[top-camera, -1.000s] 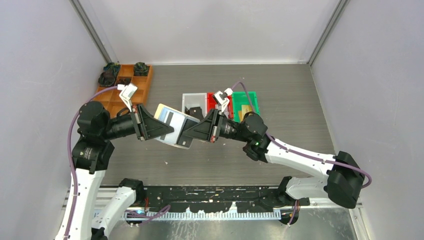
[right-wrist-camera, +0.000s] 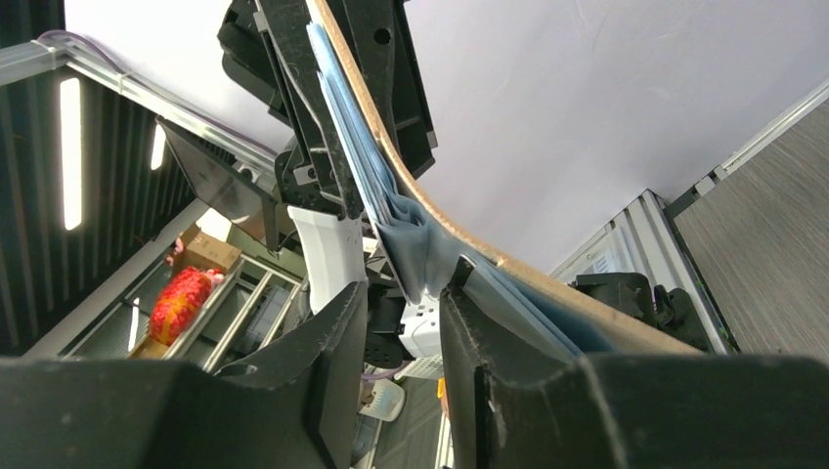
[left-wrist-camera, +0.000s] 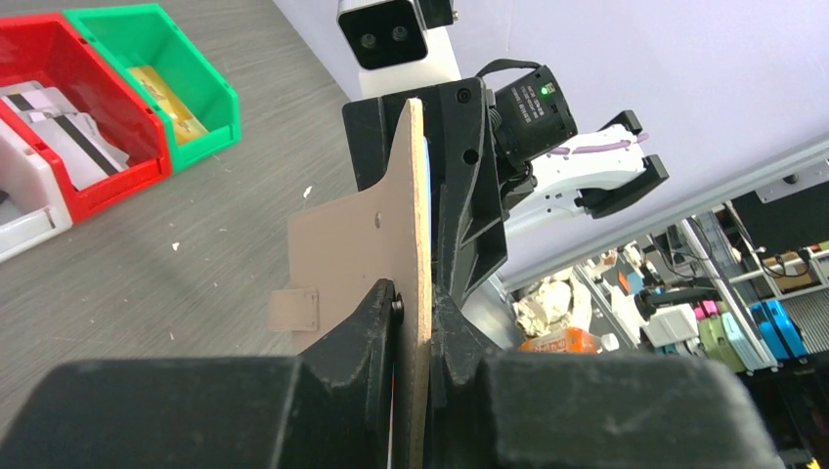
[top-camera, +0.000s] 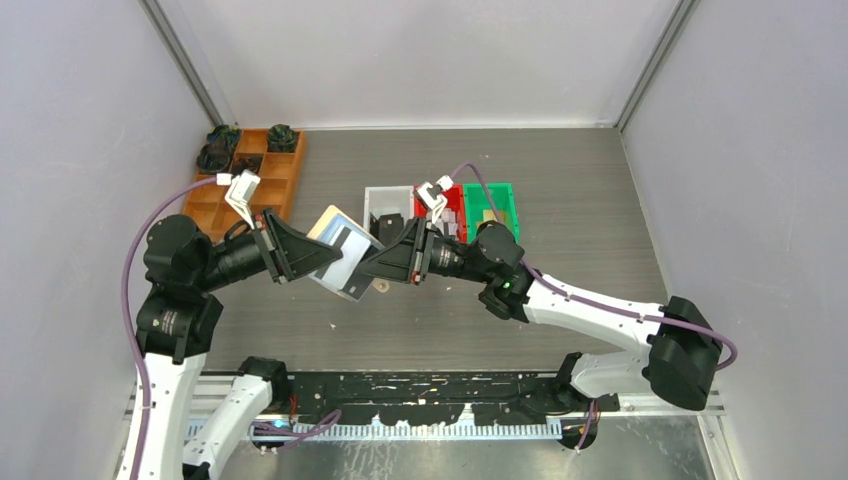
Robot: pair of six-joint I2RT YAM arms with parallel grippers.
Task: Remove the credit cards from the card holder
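The card holder [top-camera: 336, 277] is held up between the two arms, opened out and tilted, its inner face with pale and dark grey panels upward. My left gripper [top-camera: 338, 258] is shut on its left part; in the left wrist view the tan cover [left-wrist-camera: 342, 239] shows with its small tab. At the holder's right part, my right gripper [top-camera: 364, 268] stands open. In the right wrist view, folded blue-grey pockets [right-wrist-camera: 401, 230] lie along the tan edge, close in front of the right fingers [right-wrist-camera: 332, 362]. Whether a card sits between them cannot be told.
Behind the arms stand a white bin [top-camera: 390, 190], a red bin [left-wrist-camera: 147, 161] with cards in it, and a green bin [top-camera: 503, 192] with something yellow. An orange compartment tray [top-camera: 292, 165] is at the back left. The table's right side is clear.
The holder has turned clockwise in the top view. My right gripper came a little leftward.
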